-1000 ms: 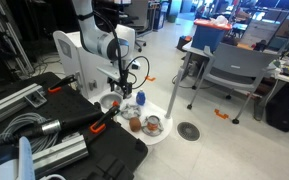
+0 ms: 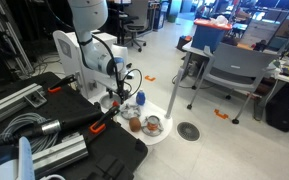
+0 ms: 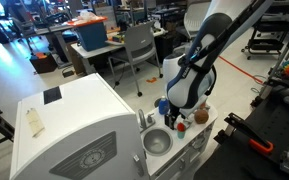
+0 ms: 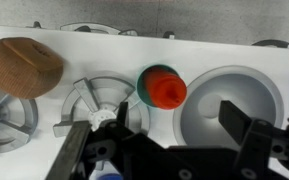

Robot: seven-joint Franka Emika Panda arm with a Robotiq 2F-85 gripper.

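Observation:
A red, round-topped object (image 4: 167,92) sits in or over a dark green cup (image 4: 147,80) between a burner and the sink bowl in the wrist view. My gripper is open, its dark fingers spread on either side below the red object, with nothing seen gripped. In exterior view 2 the red object (image 3: 181,126) stands just beside the round metal sink (image 3: 157,142), under the arm. Whether the red piece is nested in the green cup cannot be told for sure.
A brown, rounded wooden piece (image 4: 24,65) rests on the left near two burner grates (image 4: 102,92). The grey sink bowl (image 4: 224,100) lies to the right. A blue bottle (image 3: 162,106) stands at the counter's far side. A high white panel (image 3: 94,135) borders the counter.
Compared with a second ago, the arm sits slightly lower and differently over the counter in exterior view 1. The counter items look largely the same.

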